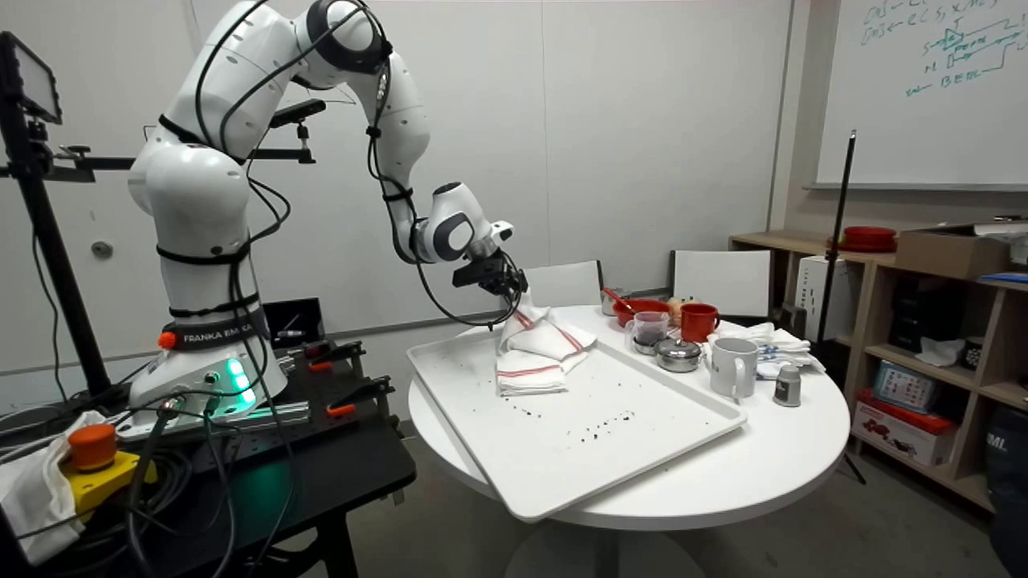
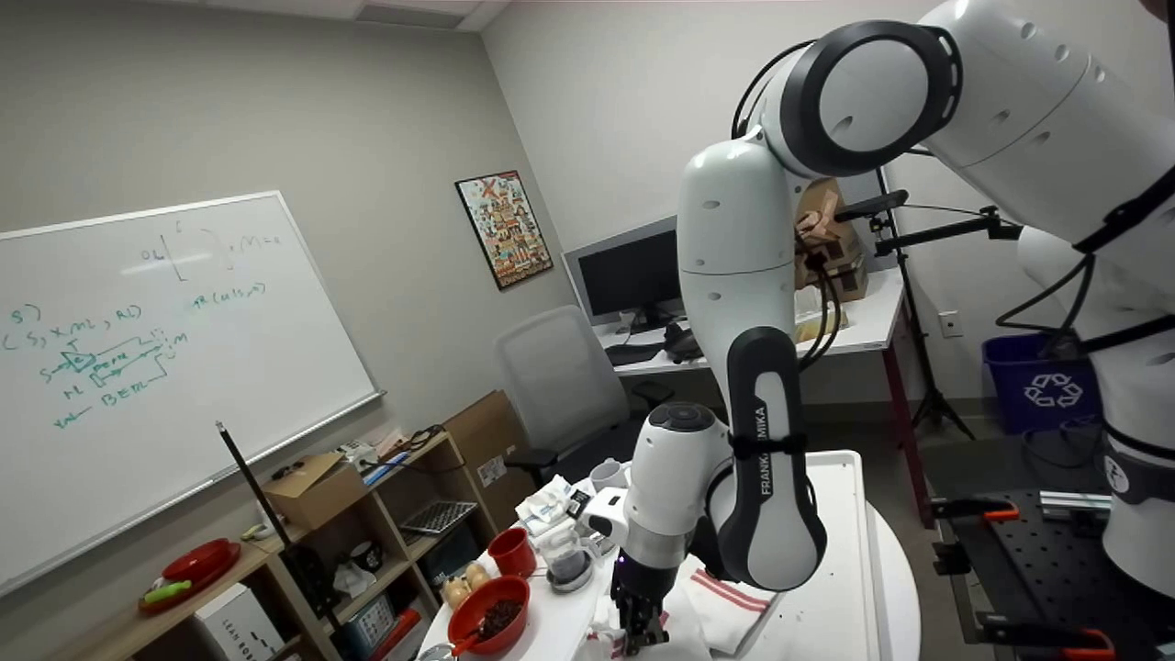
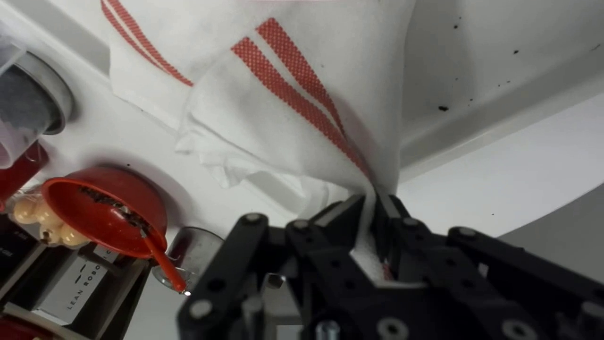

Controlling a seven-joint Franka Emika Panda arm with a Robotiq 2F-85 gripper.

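Note:
A white towel with red stripes (image 1: 541,345) hangs from my gripper (image 1: 515,294) at the far end of the large white tray (image 1: 617,462). Its lower folds rest on the tray. In the wrist view a bunched strip of the towel (image 3: 300,113) runs up between the fingers, which are shut on it. Dark crumbs (image 1: 602,427) lie scattered on the tray floor in front of the cloth. From the other exterior view the arm partly covers the towel (image 2: 721,606), and the gripper (image 2: 639,633) sits low at the picture's bottom edge.
Along the tray's far right side stand a red bowl (image 3: 107,209) with dark bits and a red spoon, a red mug (image 1: 699,322), a lidded metal tin (image 1: 679,355), a grey mug (image 1: 733,367) and a small shaker (image 1: 787,385). The tray's near half is free of large objects.

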